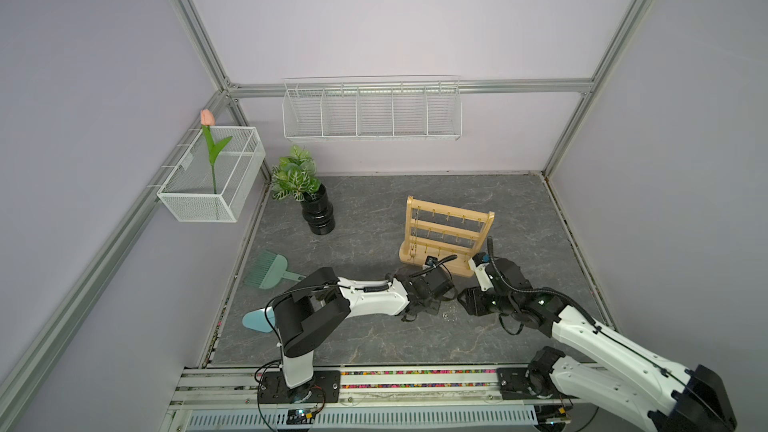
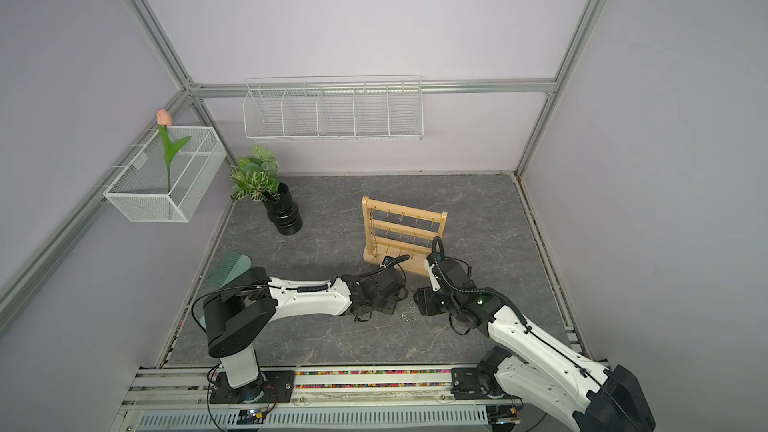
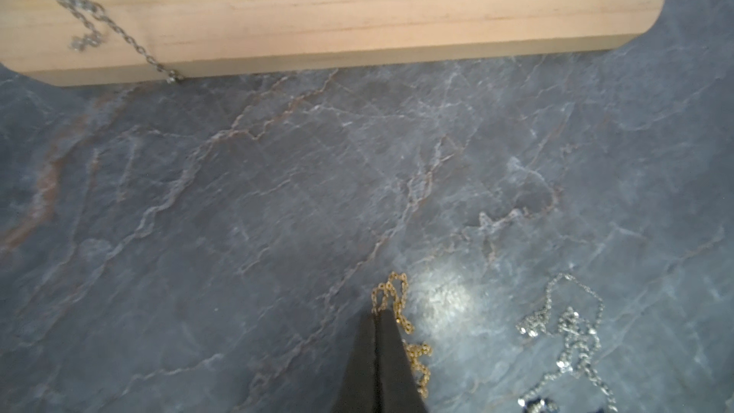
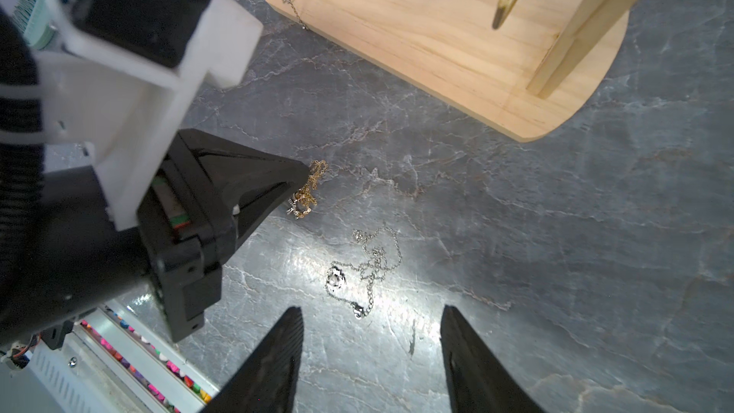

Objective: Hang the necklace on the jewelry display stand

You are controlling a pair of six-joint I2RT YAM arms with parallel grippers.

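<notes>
The wooden jewelry stand (image 1: 448,212) stands at the middle-right of the counter, a silver chain (image 3: 133,44) dangling at the left of its base. In front of it a gold necklace (image 3: 390,298) lies on the counter, right at the fingertips of my left gripper, which is shut; no chain is clearly between them. A silver necklace lies beside the gold one, farther right in the left wrist view. My right gripper is open above the counter near the silver necklace, with nothing between its fingers.
A potted plant (image 1: 317,209) stands at the back left. A green dustpan brush (image 1: 268,269) and a blue dustpan (image 1: 256,320) lie at the left. Wire baskets (image 1: 372,112) hang on the walls. The counter behind and right of the stand is clear.
</notes>
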